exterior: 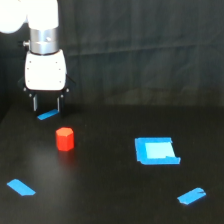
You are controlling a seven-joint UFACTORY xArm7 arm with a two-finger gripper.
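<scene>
My gripper point(46, 103) hangs at the upper left, pointing down. Its two fingers stand apart, with nothing visible between them, so it is open. A red-orange block point(65, 139) sits on the dark table, lower in the view and a little to the right of the fingers, clear of them. Farther right lies a white square point(160, 150) framed with blue tape, with nothing on it.
A blue strip point(48, 114) lies just below the gripper in the view. Other blue strips lie at the front left point(20, 187) and front right point(191, 196). Dark table between block and square is clear; a dark curtain point(140, 55) hangs behind.
</scene>
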